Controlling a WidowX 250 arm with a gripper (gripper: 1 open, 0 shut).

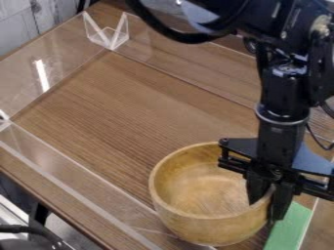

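Observation:
A tan wooden-looking bowl (pixel 189 190) sits at the lower middle of the camera view. My black gripper (pixel 268 181) is at the bowl's right side, shut on its rim, with the fingertips partly hidden against the bowl. A green board (pixel 290 230) shows beneath and to the right of the bowl at the lower right corner.
The wooden table (pixel 111 98) is mostly clear to the left and behind. A clear plastic bracket (pixel 107 29) stands at the far upper left. Dark cables lie off the table's lower left edge.

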